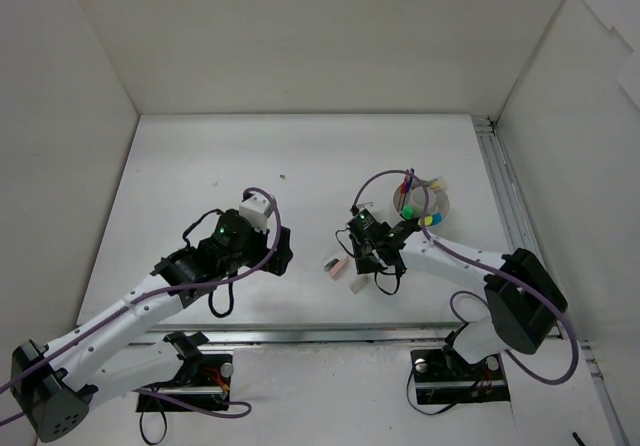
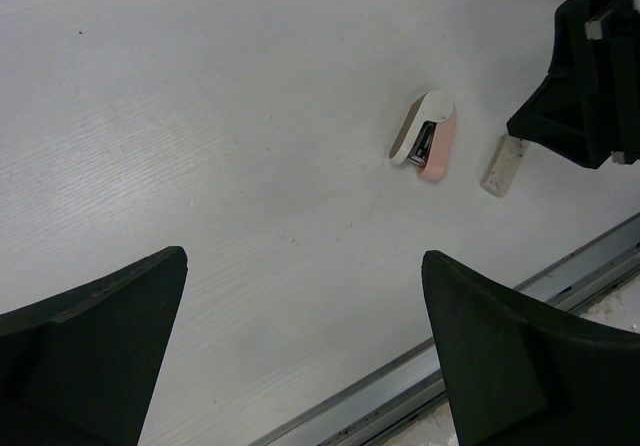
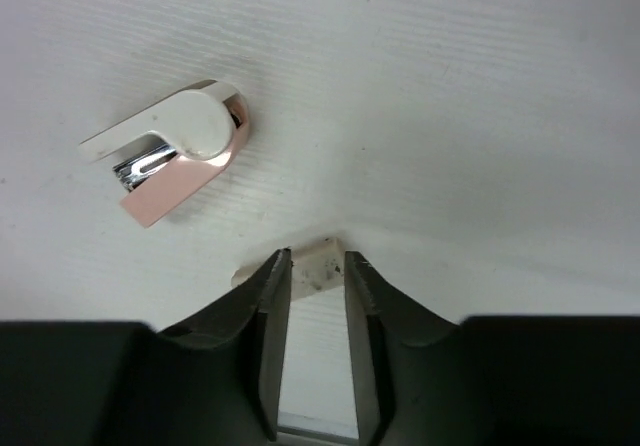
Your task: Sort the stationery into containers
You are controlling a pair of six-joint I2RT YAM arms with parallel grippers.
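A white and pink stapler (image 1: 335,266) (image 2: 424,136) (image 3: 180,146) lies near the middle front of the white table. To its right is a pale, scuffed block, maybe an eraser (image 1: 360,282) (image 2: 503,166) (image 3: 315,271). My right gripper is over that block, its fingers part open; nothing is visibly held. My left gripper hangs left of the stapler, open and empty over bare table. A round container (image 1: 440,206) with pens, a cup and coloured items stands at the right.
The table's left and back (image 1: 200,146) are clear. A metal rail (image 1: 280,336) runs along the front edge and another along the right side.
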